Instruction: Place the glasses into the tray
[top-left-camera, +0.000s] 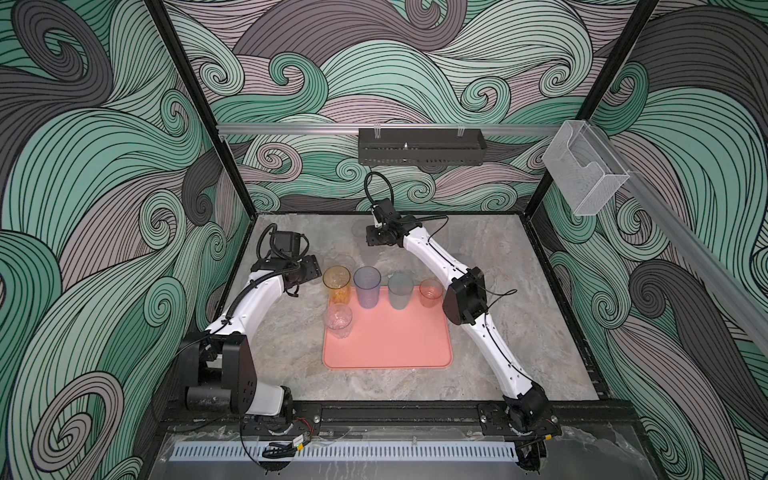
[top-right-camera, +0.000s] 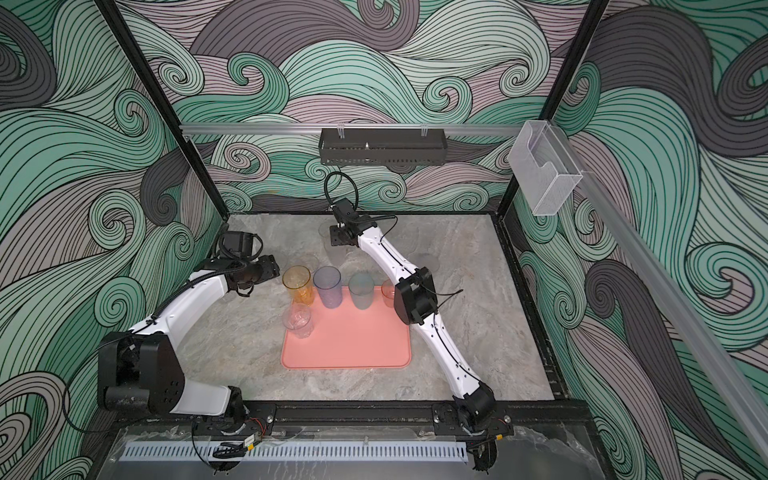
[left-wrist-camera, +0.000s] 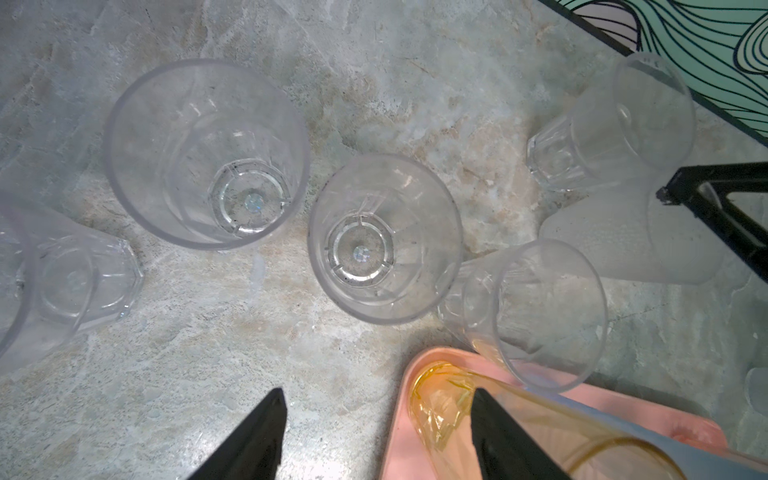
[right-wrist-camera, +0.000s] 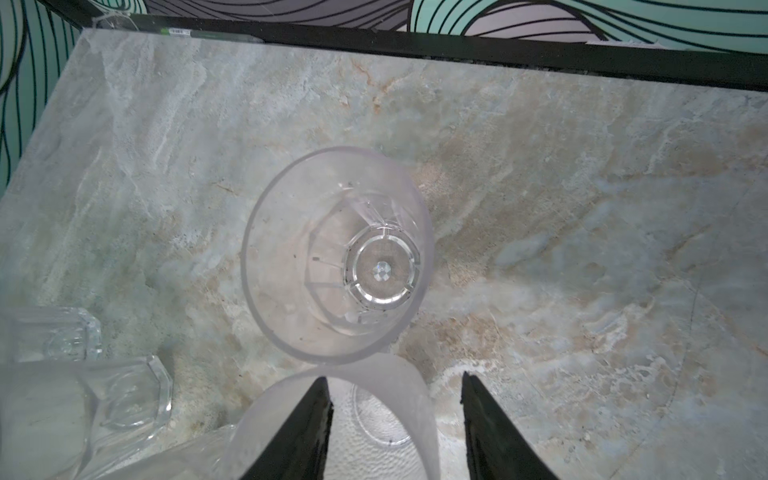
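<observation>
Amber (top-left-camera: 337, 285), purple (top-left-camera: 367, 286), grey-green (top-left-camera: 400, 290), small red (top-left-camera: 430, 292) and clear pink-tinged (top-left-camera: 339, 320) glasses stand on the pink tray (top-left-camera: 400, 344). My left gripper is open at the tray's back-left corner beside the amber glass, with clear glasses (left-wrist-camera: 384, 240) on the table beyond it. My right gripper is open over a frosted clear glass (right-wrist-camera: 376, 376) at the back middle; another clear glass (right-wrist-camera: 336, 256) stands beyond it.
A white mesh basket (top-left-camera: 584, 168) hangs on the right rail, and a black shelf (top-left-camera: 421, 145) on the back rail. The tray's front half is clear, as is the table's right side (top-left-camera: 544, 344).
</observation>
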